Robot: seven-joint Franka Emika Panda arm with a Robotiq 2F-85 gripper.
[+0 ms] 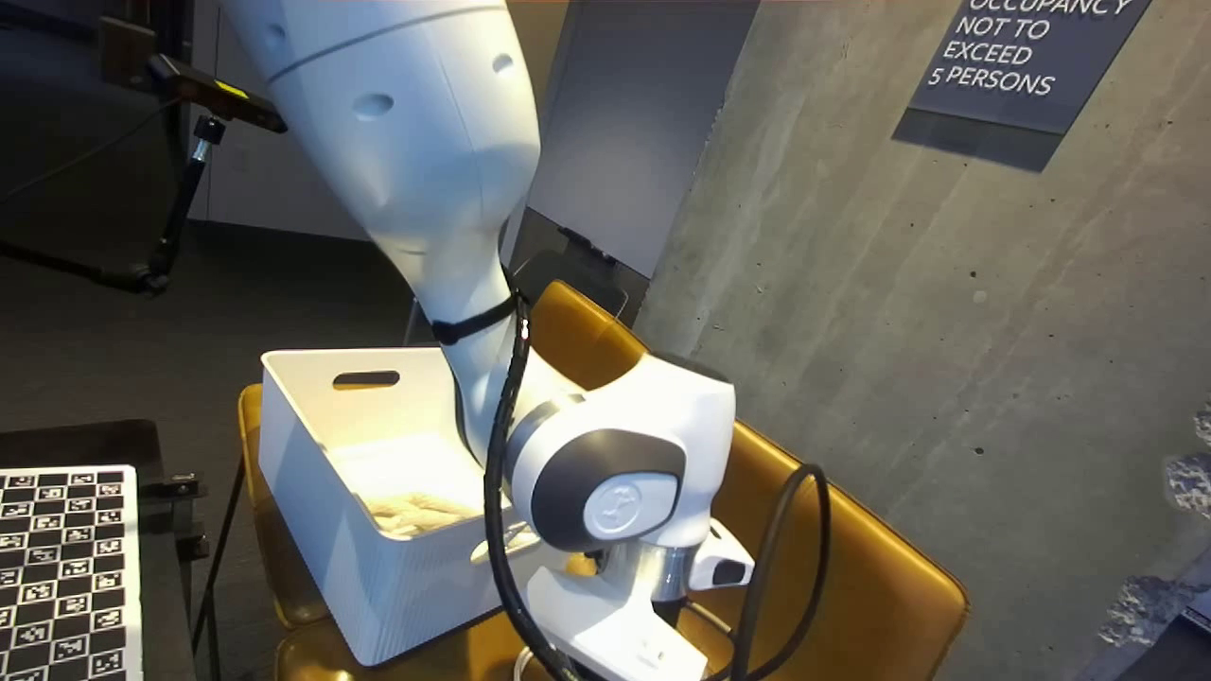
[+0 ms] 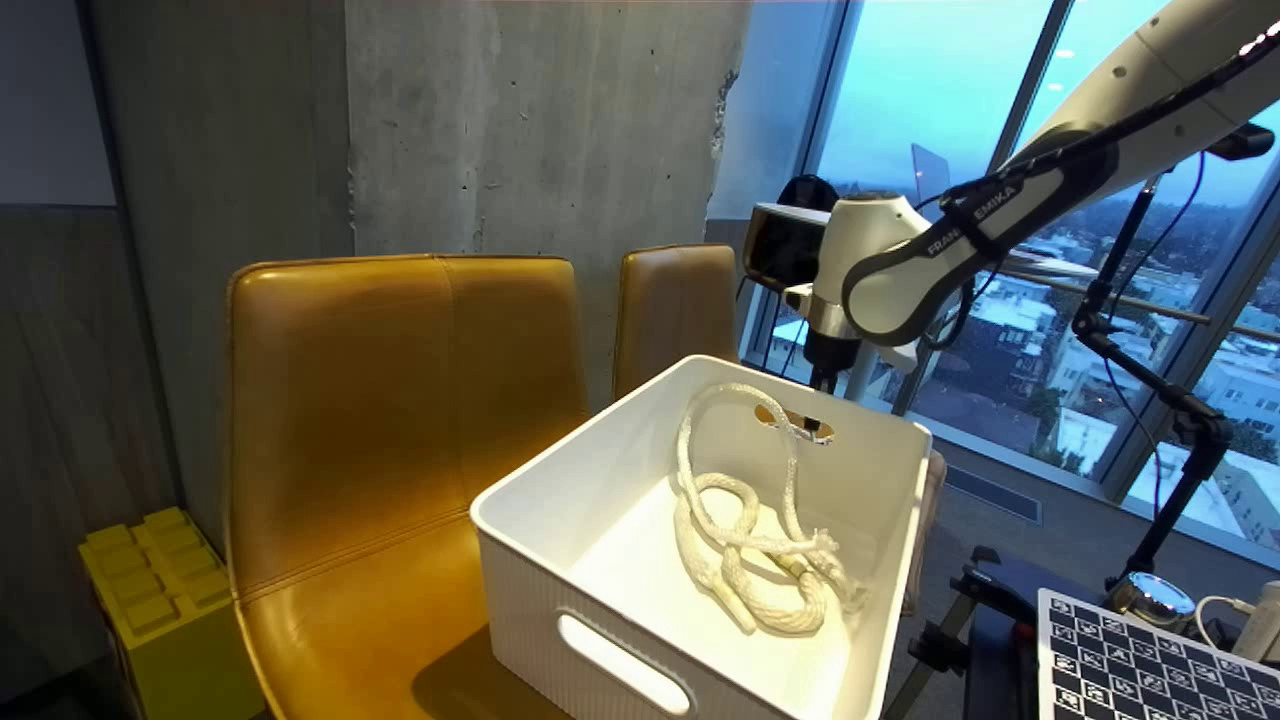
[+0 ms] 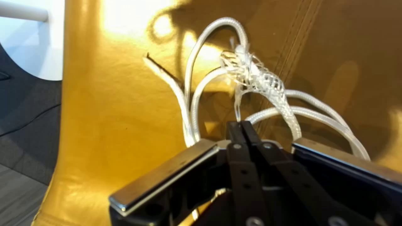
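Observation:
In the wrist view my gripper is shut on thin frayed strands of a white braided rope (image 3: 269, 84). The rope's loops and a knotted, unravelled part spread out above the fingertips, over the tan seat. A white bin (image 2: 576, 600) holds another thick off-white rope (image 2: 732, 576), coiled on its floor with one loop rising up. Seen from exterior view 2, my gripper is beyond the bin's far wall, its tips low behind it. In exterior view 1 the fingers are out of sight below the hand.
Tan chairs (image 2: 396, 396) stand by the concrete wall (image 1: 965, 340). A checkered board (image 1: 68, 567) lies at the left in exterior view 1. The bin's wall stands close beside my arm. A black cable (image 1: 496, 488) hangs along the arm.

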